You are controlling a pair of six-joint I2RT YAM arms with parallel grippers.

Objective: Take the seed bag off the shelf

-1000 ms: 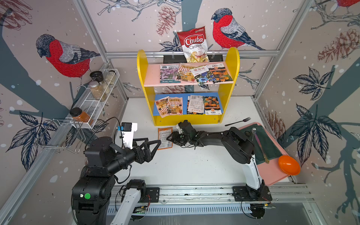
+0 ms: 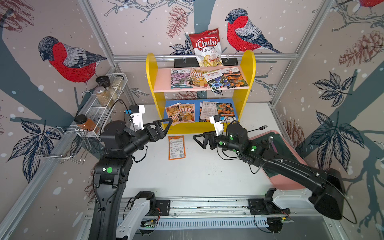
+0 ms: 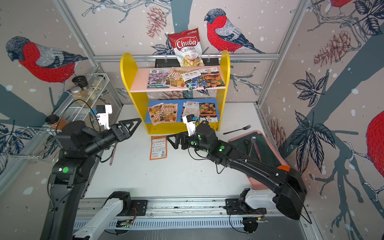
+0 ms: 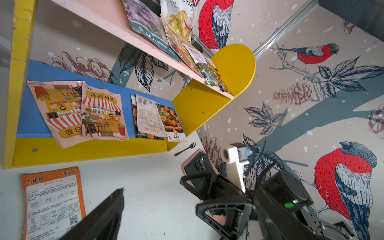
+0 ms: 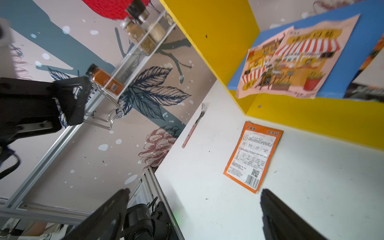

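Note:
A seed bag with orange border [image 2: 176, 147] lies flat on the white table before the shelf. More seed bags with market-stall prints [image 2: 186, 113] and marigold pictures [image 2: 226, 112] lie on the blue lower shelf; others [image 2: 180, 78] lie on the pink upper shelf. My left gripper [image 2: 163, 128] stands open in the air above and left of the table's bag. My right gripper [image 2: 199, 141] is open, raised to the right of that bag, nothing between its fingers.
A wire rack with jars [image 2: 85, 123] hangs on the left wall. A pink tray [image 3: 274, 149] with utensils sits at the right, a fork [image 3: 237, 129] beside it. A chips bag [image 2: 205, 47] stands atop the shelf. The table's front middle is clear.
My right arm has lifted off the table's orange seed bag and swung toward the front right, leaving the bag lying there. My left gripper has risen toward the shelf.

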